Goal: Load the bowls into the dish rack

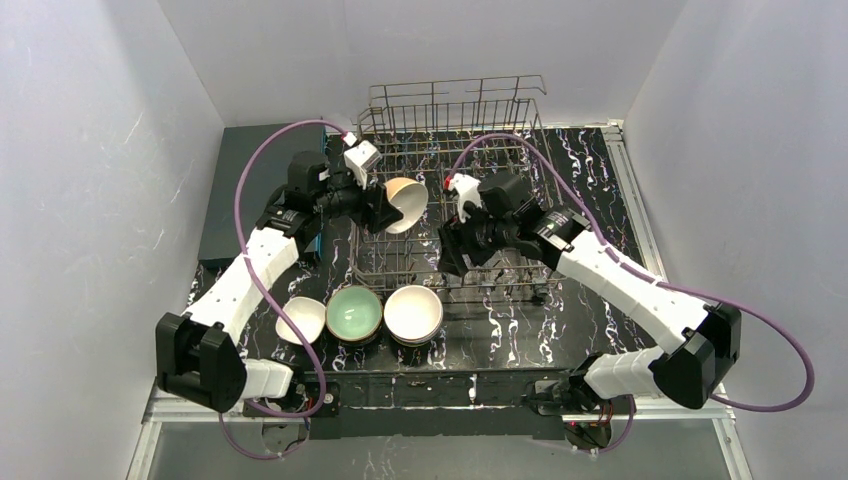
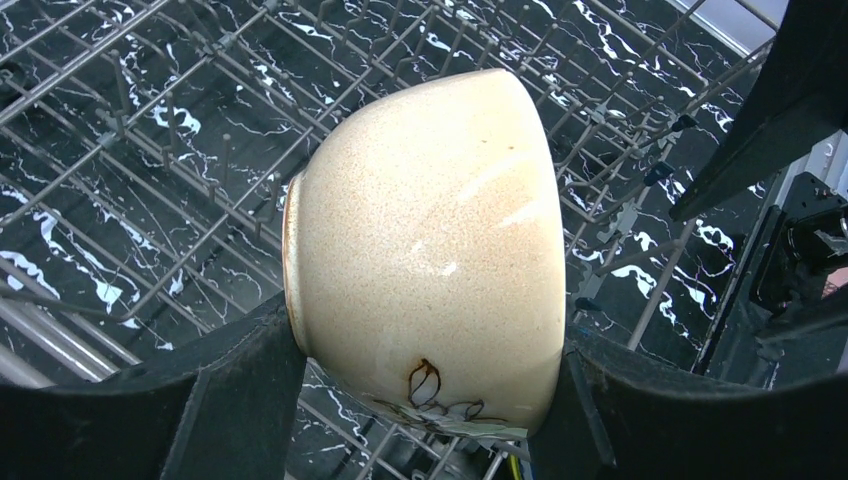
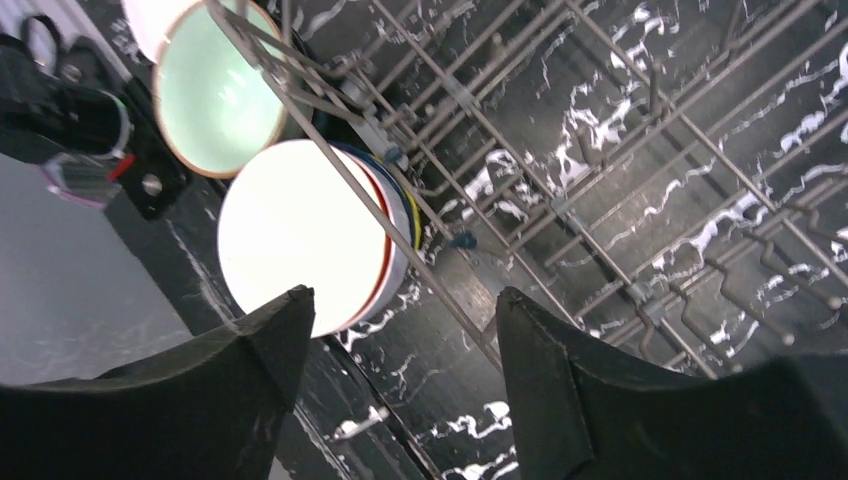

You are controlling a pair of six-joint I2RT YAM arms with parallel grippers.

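Note:
A beige bowl (image 1: 406, 205) (image 2: 425, 240) is held tilted on its side over the wire dish rack (image 1: 455, 150) by my left gripper (image 1: 380, 208), whose fingers grip it at the bottom of the left wrist view. My right gripper (image 1: 452, 250) is open and empty above the rack's front right part. In front of the rack are a white bowl stack (image 1: 413, 312) (image 3: 290, 235), a green bowl (image 1: 354, 312) (image 3: 210, 95) and a small white dish (image 1: 300, 320).
A dark board (image 1: 235, 180) lies left of the rack. Walls enclose the sides and back. Bare marble surface (image 1: 590, 180) shows right of the rack and at front right.

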